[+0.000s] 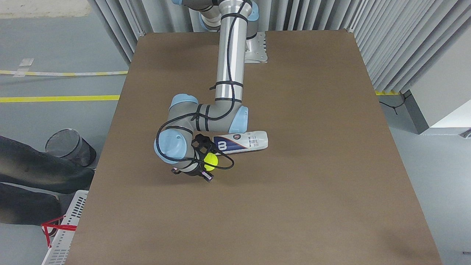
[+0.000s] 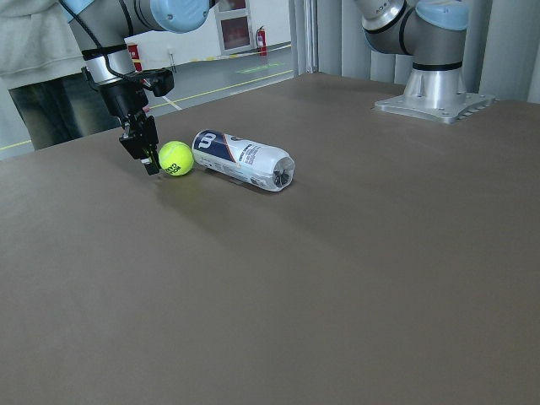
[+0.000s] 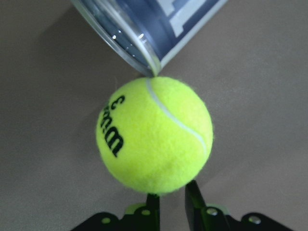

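A yellow tennis ball point(image 1: 211, 162) point(image 2: 175, 159) point(image 3: 154, 134) rests on the table, touching or nearly touching the end of a clear cylindrical can point(image 1: 240, 142) point(image 2: 242, 159) point(image 3: 149, 26) with a blue and white label, lying on its side. My gripper point(image 2: 150, 165) is low beside the ball, on the side away from the can. In the wrist view its fingers are a short distance apart at the ball's edge, with the ball outside the gap between them; from the front it is partly hidden by the wrist and cable.
The brown table point(image 1: 309, 190) is otherwise clear. The arm's base point(image 2: 434, 105) stands at its back edge. A person's legs point(image 1: 39, 172) are beside the left edge, near a white slotted board point(image 1: 66, 234) with red straps.
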